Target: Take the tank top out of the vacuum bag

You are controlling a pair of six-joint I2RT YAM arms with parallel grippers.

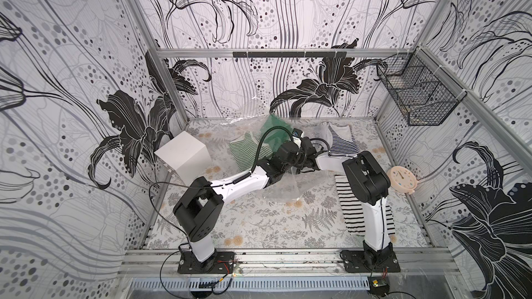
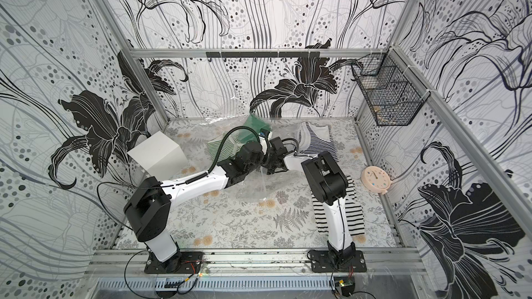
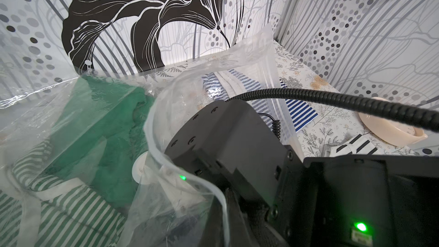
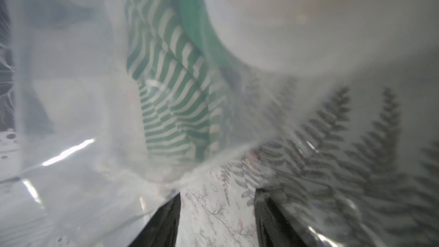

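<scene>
The clear vacuum bag [image 3: 54,100] lies at the back middle, green fabric [image 3: 103,132] and green-and-white striped fabric [image 3: 77,205] showing through it; which piece is the tank top I cannot tell. My left gripper [image 1: 293,155] is at the bag's right side, where its plastic rim arches round a black gripper housing in the left wrist view; its fingertips are hidden in the top views. My right gripper is part open beside the bag's plastic, nothing clear between its fingers, with striped fabric behind the plastic.
Blue striped cloth [image 1: 338,135] lies at back right, black striped cloth [image 1: 352,205] at front right. A white box [image 1: 180,152] stands left, a pink clock [image 1: 403,178] right, a wire basket [image 1: 421,91] hangs above. The front middle is clear.
</scene>
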